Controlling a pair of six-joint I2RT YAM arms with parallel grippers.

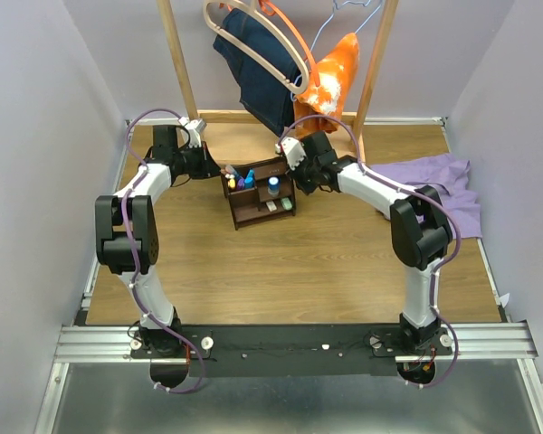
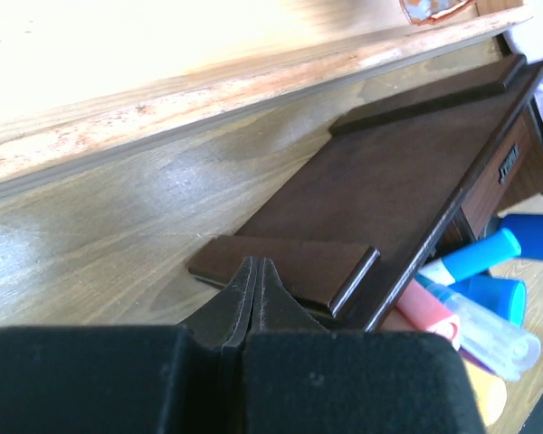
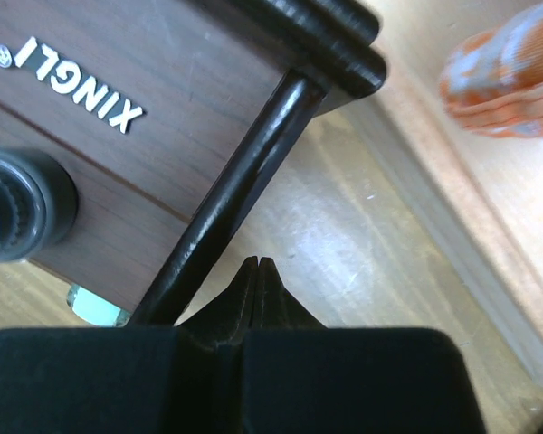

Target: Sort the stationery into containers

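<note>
A dark wooden organizer (image 1: 253, 210) stands near the rack, holding markers (image 2: 475, 258) in its left compartment, a blue-lidded cylinder (image 1: 273, 183) and small pale items (image 1: 286, 203). My left gripper (image 1: 215, 170) is shut with nothing visible between its fingers, at the organizer's left back corner; in the left wrist view its tips sit by a dark panel edge. My right gripper is shut and empty, just beside the organizer's black side rail (image 3: 231, 190) at the right, where XINGLI lettering shows.
A wooden rack (image 1: 374, 45) with hanging jeans (image 1: 253, 81) and orange garment (image 1: 330, 77) stands behind. Purple cloth (image 1: 443, 190) lies at right. The front of the floor is clear.
</note>
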